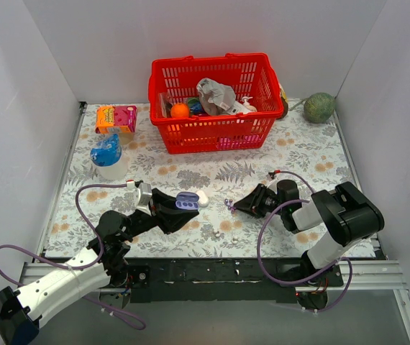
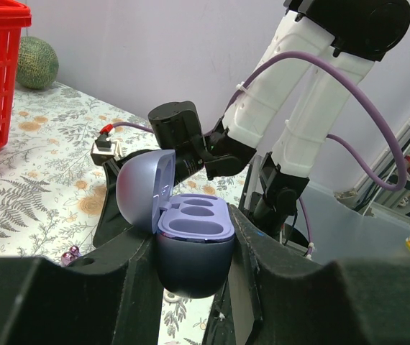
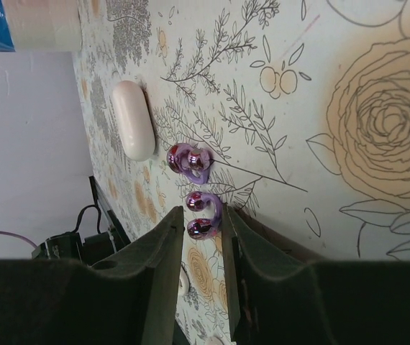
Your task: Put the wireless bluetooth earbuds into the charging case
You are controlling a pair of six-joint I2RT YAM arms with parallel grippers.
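The purple charging case [image 2: 195, 228] is held with its lid raised and its earbud slots empty, my left gripper shut on its body. In the right wrist view, one purple earbud [image 3: 203, 228] with shiny red-purple ends lies on the cloth between the fingertips of my right gripper. Those fingers are partly open, with a narrow gap; the right finger [image 3: 230, 237] is close against the bud's side, and contact is hard to judge. The second earbud [image 3: 189, 162] lies just beyond, clear of the fingers.
A white rounded object [image 3: 133, 120] lies on the cloth beyond the earbuds, just to the right of the case in the top view. At the back stands a red basket [image 1: 216, 136] of goods. A blue-topped white container [image 1: 108, 158] and a snack box [image 1: 116, 118] are at the left.
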